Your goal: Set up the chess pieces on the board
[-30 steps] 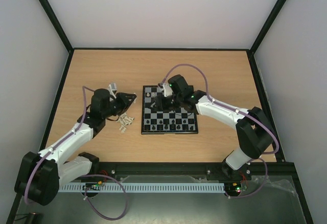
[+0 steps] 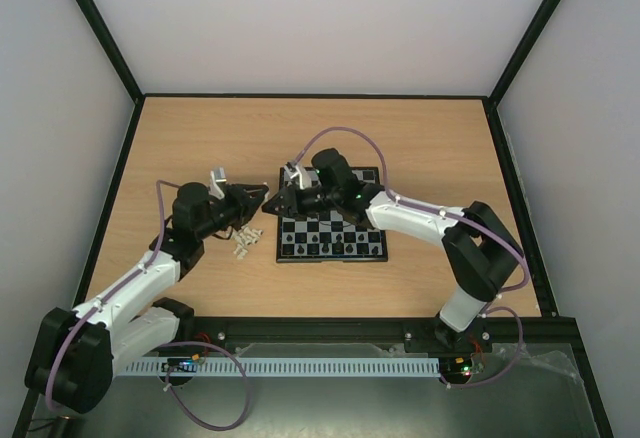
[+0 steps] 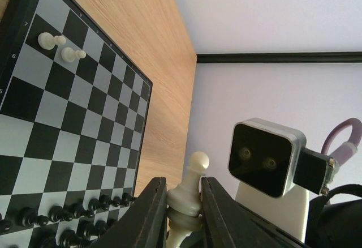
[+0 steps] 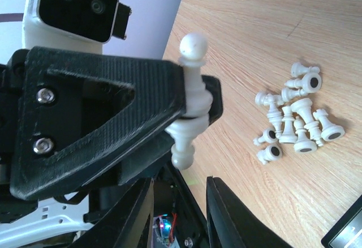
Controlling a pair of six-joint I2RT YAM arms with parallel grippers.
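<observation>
Two white chess pieces, base to base, are held by my left gripper, shut on them above the table; they show again in the right wrist view (image 4: 192,101). My right gripper is close to the left one, fingers apart with nothing between them, just short of the held pieces. The chessboard (image 3: 37,112) carries two white pieces (image 3: 72,54) near one edge and several black pieces (image 3: 28,217) along the opposite side. A loose pile of white pieces (image 4: 302,112) lies on the bare wood beside the board.
The wooden table (image 2: 450,138) is clear behind and right of the board. The board's dark edge (image 4: 345,225) shows in the right wrist view near the pile. Both arms meet over the board's left side.
Since a second ago my right gripper has moved left to meet the left gripper, which has edged slightly right with the pieces.
</observation>
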